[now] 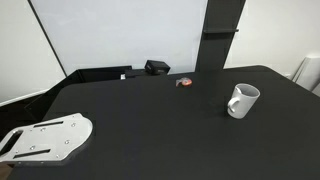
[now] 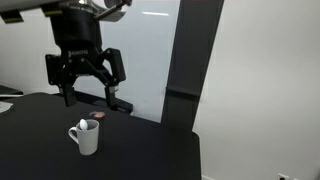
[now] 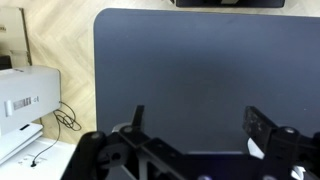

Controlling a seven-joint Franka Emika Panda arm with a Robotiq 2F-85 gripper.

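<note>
A white mug (image 1: pixel 243 100) stands upright on the black table, its handle toward the left of exterior view 1. In exterior view 2 the mug (image 2: pixel 89 141) shows a small white shape (image 2: pixel 83 125) at its rim; I cannot tell what it is. My gripper (image 2: pixel 91 98) hangs above the table with its fingers spread apart, appearing over the mug in that view. Nothing lies between the fingertips of the gripper in the wrist view. There, a white patch (image 3: pixel 256 149), probably the mug, is mostly hidden behind the right finger.
A small orange-and-grey item (image 1: pixel 184 82) lies near the table's back edge, close to a black box (image 1: pixel 157 67). A pale metal plate (image 1: pixel 62 138) occupies the left front. The middle of the table (image 1: pixel 150 120) is bare. A white device (image 3: pixel 28 95) with a cable stands off the table.
</note>
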